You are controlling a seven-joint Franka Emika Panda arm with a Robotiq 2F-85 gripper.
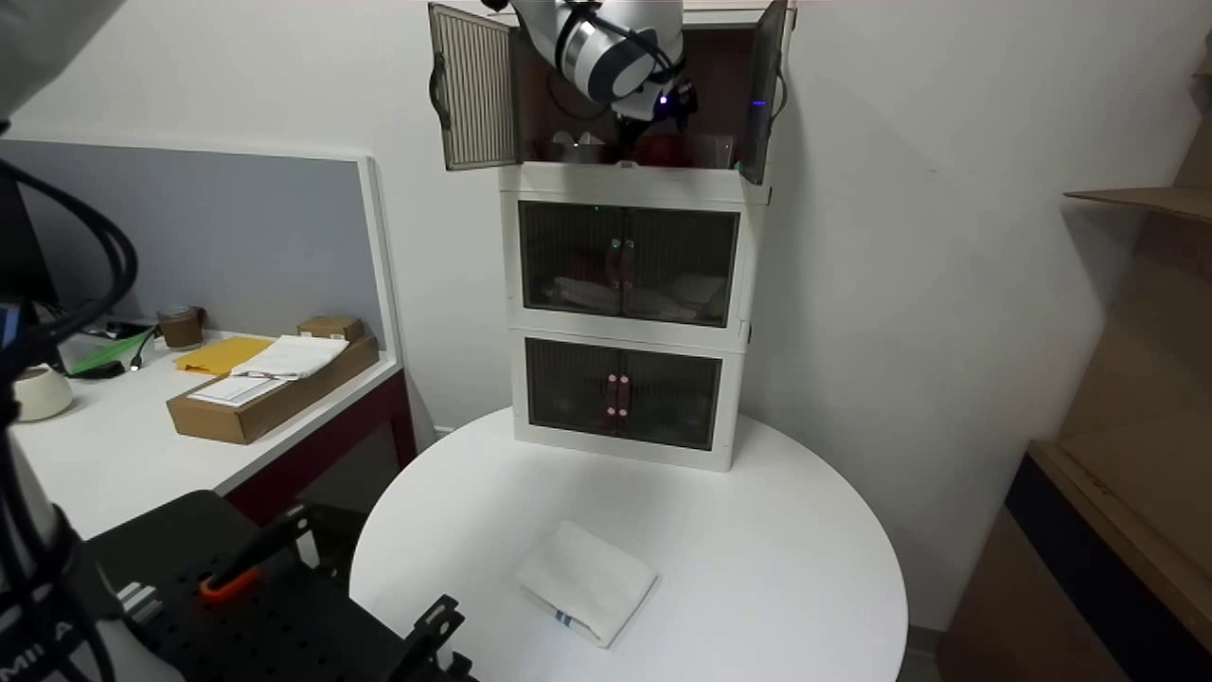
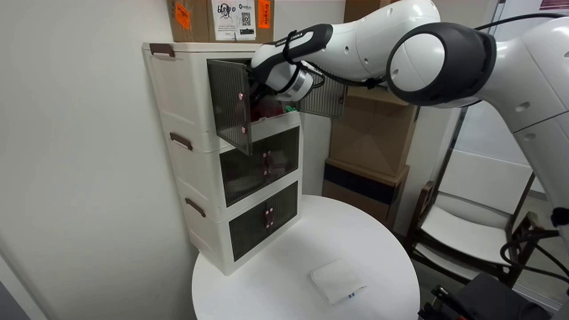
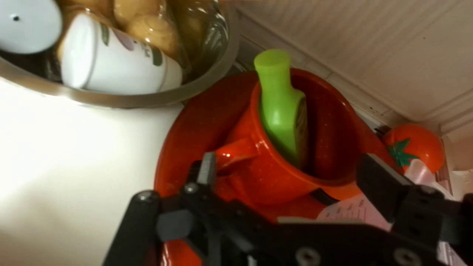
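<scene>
My gripper is open inside the top compartment of the cabinet (image 1: 622, 180), with its two fingers spread apart. In the wrist view an orange-red mug (image 3: 270, 181) lies in the space between and beyond the fingers, its handle (image 3: 237, 153) close to the left fingertip. I cannot tell whether they touch. A bright green bottle-shaped object (image 3: 275, 102) stands tilted in the mug. Beneath the mug is a red plate or bowl (image 3: 177, 146). The exterior views mostly hide the fingers behind the arm and the cabinet doors.
A metal bowl (image 3: 177, 98) holding a white bottle (image 3: 126, 62) is at upper left in the wrist view. A tomato (image 3: 414, 148) and a clear marked cup (image 3: 354, 210) crowd the right. Both top doors (image 1: 477, 97) stand open. A folded cloth (image 1: 587, 582) lies on the table (image 1: 784, 557).
</scene>
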